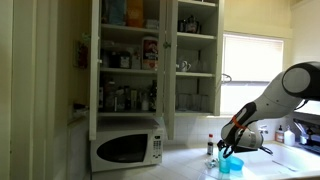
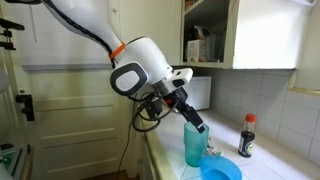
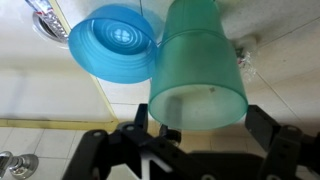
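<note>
A translucent teal cup (image 3: pixel 200 75) stands on the counter, its round mouth facing the wrist camera. My gripper is open at the cup's rim, with one of its fingers (image 3: pixel 137 128) on either side of the mouth. In exterior view 2 the gripper hangs tilted over the cup (image 2: pixel 195 146), and part of the rim is hidden by it. Whether either finger touches the cup cannot be made out. A blue bowl (image 3: pixel 113 42) sits right beside the cup.
A dark bottle with a red cap (image 2: pixel 247 136) stands behind the bowl near the tiled wall. Crumpled clear plastic (image 3: pixel 245 58) lies against the cup's other side. The microwave (image 1: pixel 127 146) and open shelves (image 1: pixel 130 70) are to the left in exterior view 1.
</note>
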